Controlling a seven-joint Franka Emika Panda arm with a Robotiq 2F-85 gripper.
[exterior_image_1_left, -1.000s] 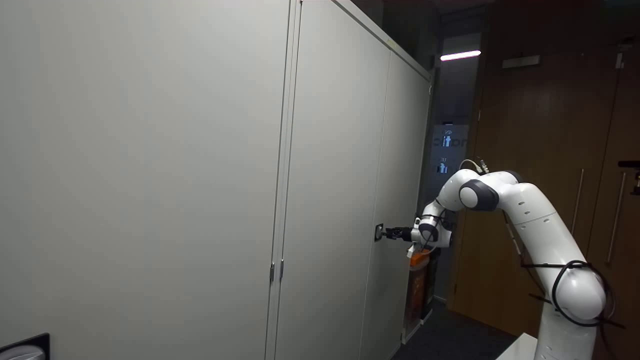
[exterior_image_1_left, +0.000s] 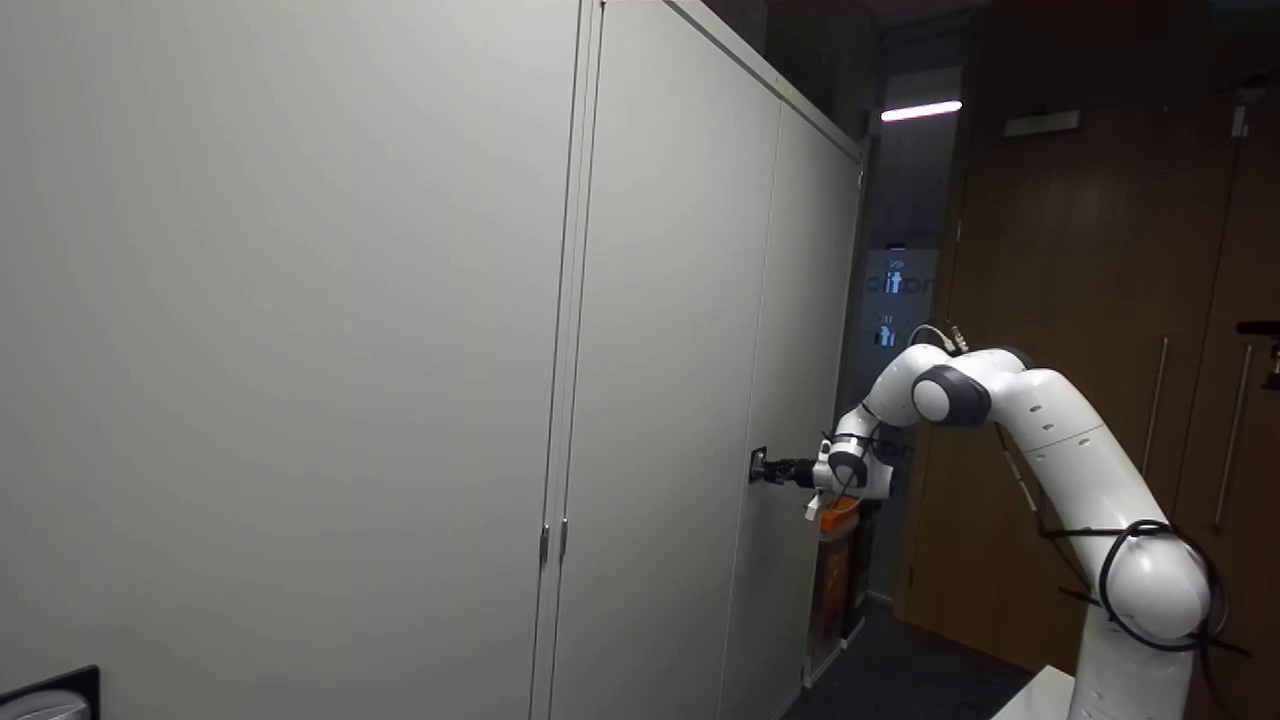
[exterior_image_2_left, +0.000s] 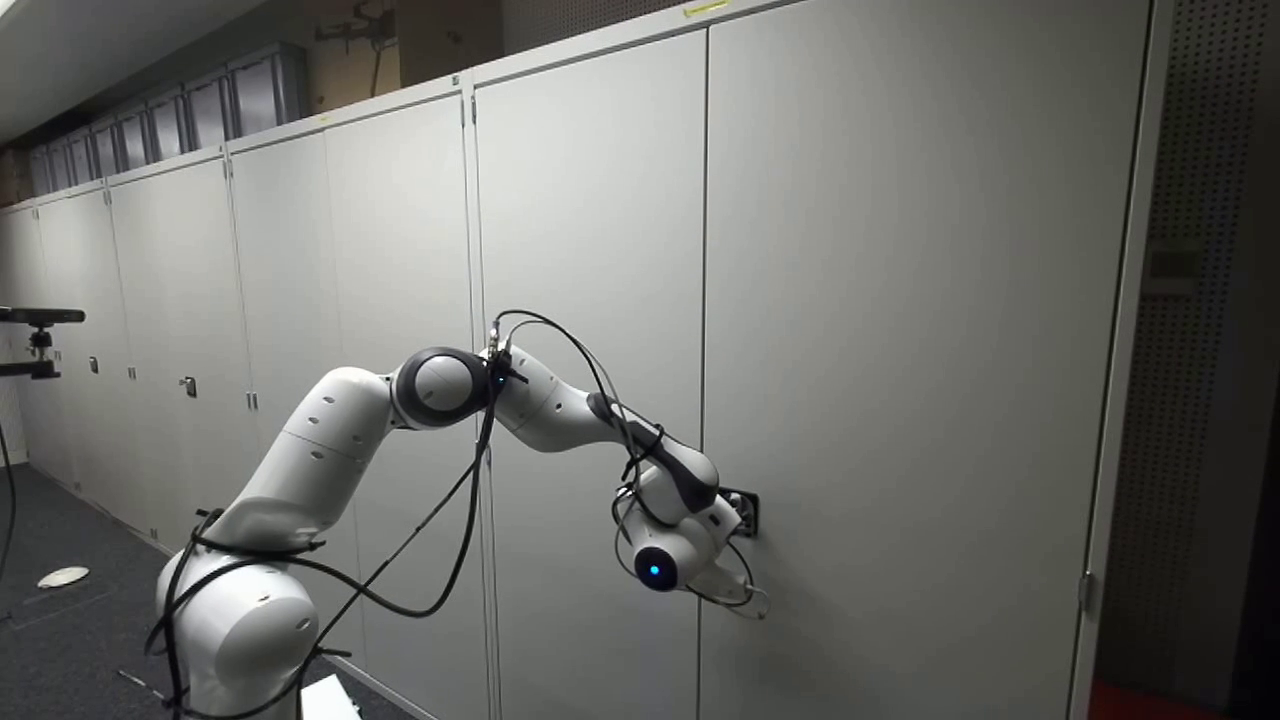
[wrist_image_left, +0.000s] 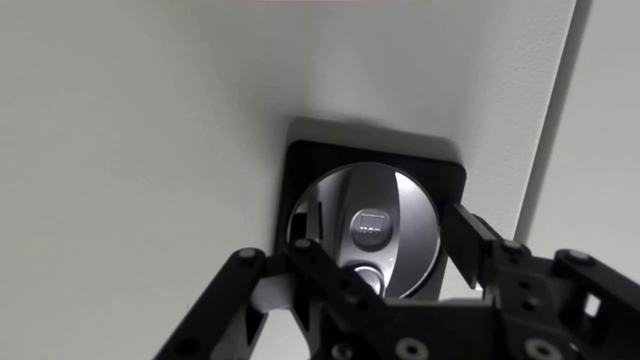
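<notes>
A round silver knob (wrist_image_left: 371, 195) with a raised central grip and a small keyhole sits in a black square plate (wrist_image_left: 312, 153) on a grey cabinet door (wrist_image_left: 150, 150). My gripper is at the knob, its fingers apart. One finger (wrist_image_left: 309, 255) lies over the left part of the dial, the other (wrist_image_left: 465, 237) by its right edge. Whether either touches the knob cannot be told. In exterior view 1 the gripper (exterior_image_1_left: 777, 472) reaches the plate from the right. The wrist hides the fingers in exterior view 2, where part of the plate (exterior_image_2_left: 751, 512) shows.
The door seam (wrist_image_left: 552, 120) runs just right of the plate in the wrist view; both cabinet doors look closed. Cables (exterior_image_2_left: 450, 576) hang from the arm. An orange object (exterior_image_1_left: 840, 516) stands past the cabinet's end. Open floor (exterior_image_2_left: 72, 624) shows at left in exterior view 2.
My arm and gripper have moved forward, toward the cabinet, and the fingers now reach the plate where a small gap showed before. The doors look unmoved.
</notes>
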